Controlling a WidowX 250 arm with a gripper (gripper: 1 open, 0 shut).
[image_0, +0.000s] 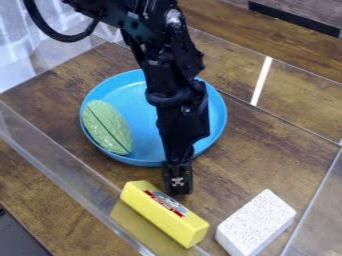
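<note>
My black gripper (178, 180) reaches down from the top middle over a blue bowl (122, 88), its tips low at the bowl's front edge, just behind a yellow block (163, 215). The fingertips are dark and partly overlap one another, so what lies between them is hard to see. A pale green oblong object (107, 126) lies in the left of the bowl.
A white speckled block (254, 223) lies at the front right. Clear plastic walls run along the left and right edges. The wooden surface (267, 130) to the right of the bowl is mostly bare, with a white strip toward the back.
</note>
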